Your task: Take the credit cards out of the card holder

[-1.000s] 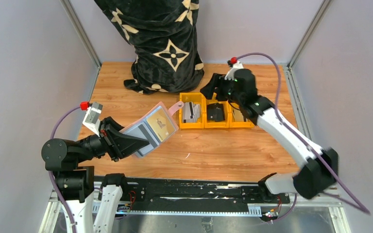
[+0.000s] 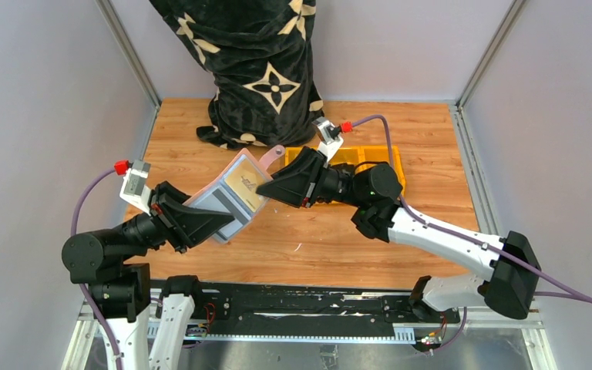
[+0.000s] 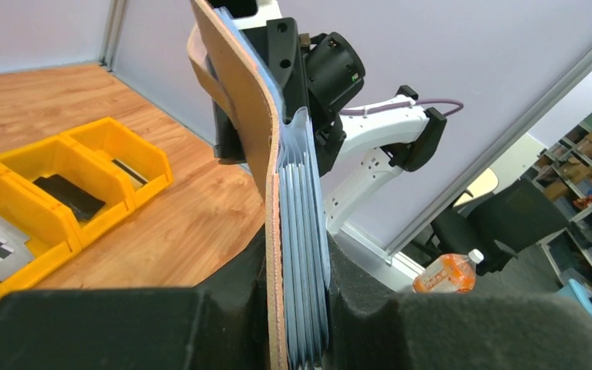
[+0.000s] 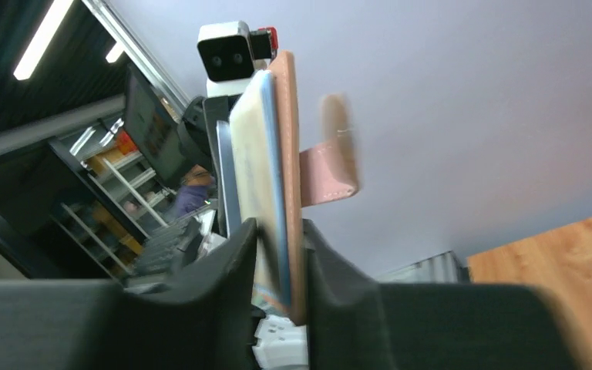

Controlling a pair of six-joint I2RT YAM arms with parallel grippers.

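Observation:
The pink card holder (image 2: pixel 227 189), with clear sleeves and a gold card (image 2: pixel 245 182), is raised over the table, my left gripper (image 2: pixel 208 220) shut on its lower end. In the left wrist view its pale layered sleeves (image 3: pixel 301 247) stand edge-on. My right gripper (image 2: pixel 274 189) reaches the holder's right part. In the right wrist view the holder (image 4: pixel 289 139) stands between its blurred fingertips, seemingly partly open; whether they touch it I cannot tell.
A yellow three-compartment tray (image 2: pixel 393 169) with cards and dark items sits behind my right gripper. A dark patterned cloth (image 2: pixel 254 69) hangs at the back. The front of the tabletop is clear.
My right gripper has swung down and leftward from above the tray to the card holder. The held holder has shifted slightly up and left since a second ago.

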